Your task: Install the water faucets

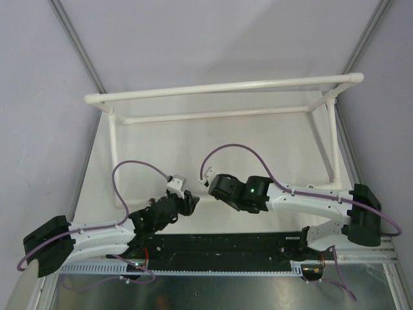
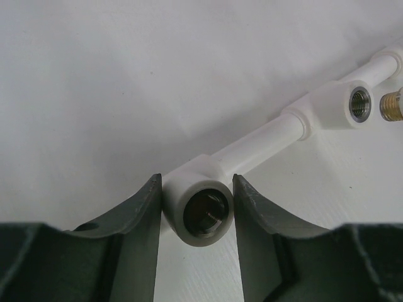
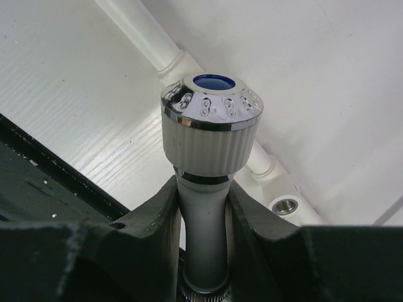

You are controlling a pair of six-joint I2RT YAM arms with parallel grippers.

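Note:
In the left wrist view my left gripper has its fingers on either side of a white pipe fitting (image 2: 184, 196) with a dark open socket; whether it grips it is unclear. Further along the pipe sits a threaded fitting (image 2: 340, 107), a brass thread (image 2: 391, 106) just right of it. My right gripper is shut on a faucet (image 3: 208, 141) with a chrome collar and blue cap, in front of the pipe with a threaded socket (image 3: 284, 206). In the top view both grippers are at the lower white rail.
A white pipe frame (image 1: 222, 87) spans the workspace. A dark strip (image 1: 219, 252) runs along the front below the grippers. The white back panel above the lower rail is clear.

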